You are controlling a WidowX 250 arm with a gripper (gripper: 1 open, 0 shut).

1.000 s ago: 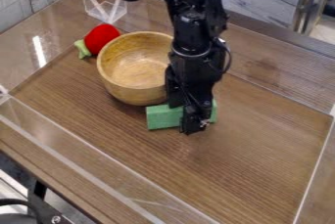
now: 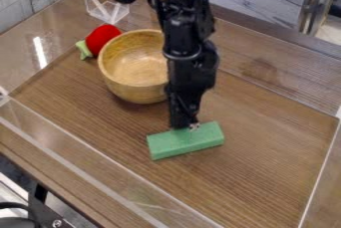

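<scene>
The black gripper (image 2: 178,120) hangs from the top of the view over the wooden table, its tip just behind the upper edge of a green block (image 2: 184,140), touching it or very close. It appears shut, with nothing visible between its fingers. The green block lies flat and slightly tilted in the lower middle of the table. A tan wooden bowl (image 2: 131,65) stands behind and left of the gripper, partly hidden by the arm.
A red object with a green part (image 2: 100,38) lies at the upper left beside the bowl. The right half and front of the table (image 2: 266,152) are clear. A rail runs along the left edge.
The gripper has moved left, and its tip is now at the green block's upper edge. The block has shifted toward the front since a second ago.
</scene>
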